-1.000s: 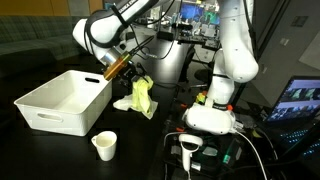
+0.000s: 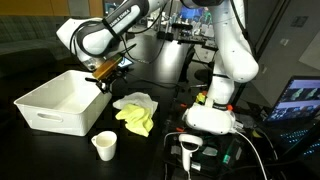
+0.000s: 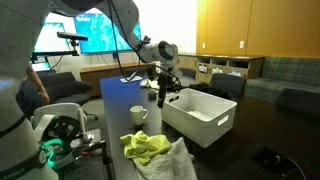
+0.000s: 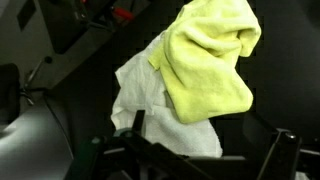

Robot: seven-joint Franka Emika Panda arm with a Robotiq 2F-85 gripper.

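A crumpled yellow cloth (image 2: 136, 118) lies on the dark table, partly over a white-grey cloth (image 2: 147, 101). In the wrist view the yellow cloth (image 4: 205, 60) spreads below the fingers, with the white cloth (image 4: 150, 100) under its left side. My gripper (image 2: 112, 80) hangs above the table, near the right end of the white box and up and left of the cloths. Its fingers are apart, with nothing held between them.
An open white box (image 2: 60, 123) stands left of the cloths; its inside looks empty where it shows. A white mug (image 2: 104, 147) stands in front of it. A laptop (image 2: 295, 98) is far right. Dark table beside the mug is clear.
A second ago the yellow cloth hung raised at my gripper; now it lies on the table, released. My gripper has since moved left and away from the cloth.
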